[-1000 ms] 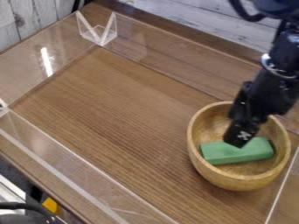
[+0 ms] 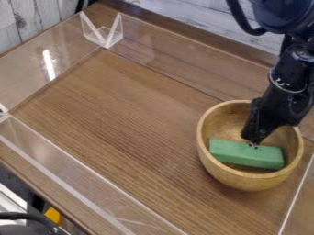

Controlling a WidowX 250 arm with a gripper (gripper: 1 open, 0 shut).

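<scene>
A wooden bowl (image 2: 216, 129) sits at the right of the table, holding a green block (image 2: 245, 154) that lies across its bottom. My black gripper (image 2: 255, 141) reaches down from the upper right, its tip inside the bowl just above the block's back edge. It appears shut, with nothing seen between its fingers; whether it touches the block is unclear.
The wooden table (image 2: 110, 119) is clear to the left and front of the bowl. A clear angular piece (image 2: 105, 32) is at the back left. Clear and white edges border the table at left and back.
My gripper has moved slightly and is angled over the bowl. The green block has turned slightly and now lies with its right end lower.
</scene>
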